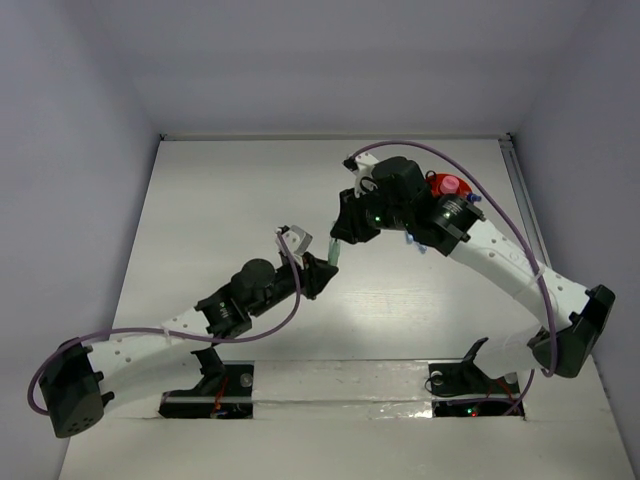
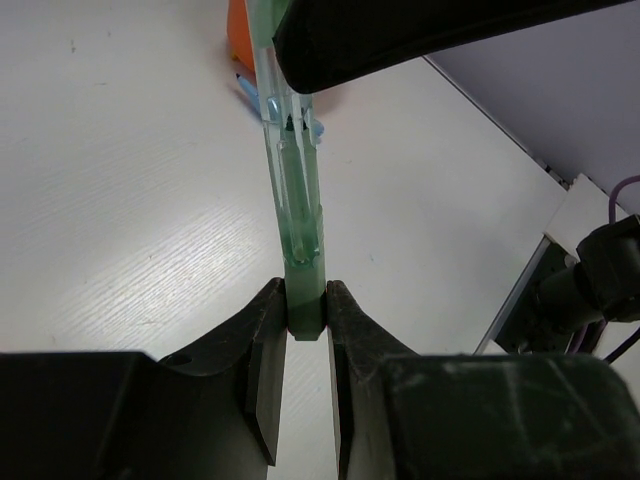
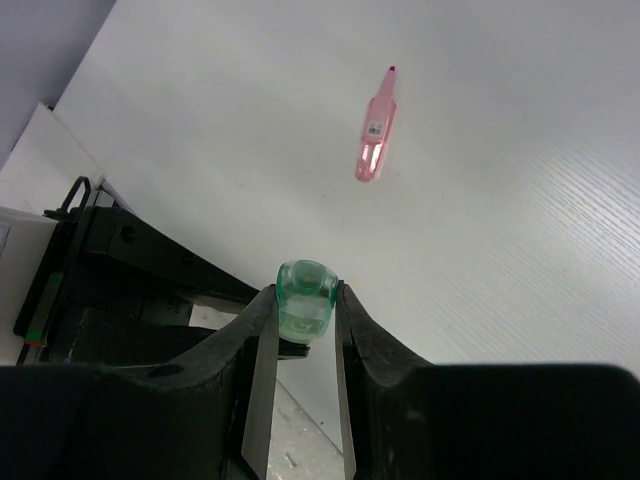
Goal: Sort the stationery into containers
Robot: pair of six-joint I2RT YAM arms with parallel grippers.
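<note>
A translucent green pen-like item (image 1: 334,252) stands upright between my two grippers near the middle of the table. My left gripper (image 1: 326,266) is shut on its lower end (image 2: 305,300). My right gripper (image 1: 340,228) is shut on it from above; in the right wrist view the item's round end (image 3: 306,295) shows between the fingertips. A pink marker (image 3: 375,130) lies on the table in the right wrist view. A blue item (image 2: 250,95) lies behind the green one in the left wrist view.
A red container (image 1: 436,182) with a pink thing in it stands at the back right, partly behind my right arm. An orange object (image 2: 239,30) shows in the left wrist view. The table's left part is clear.
</note>
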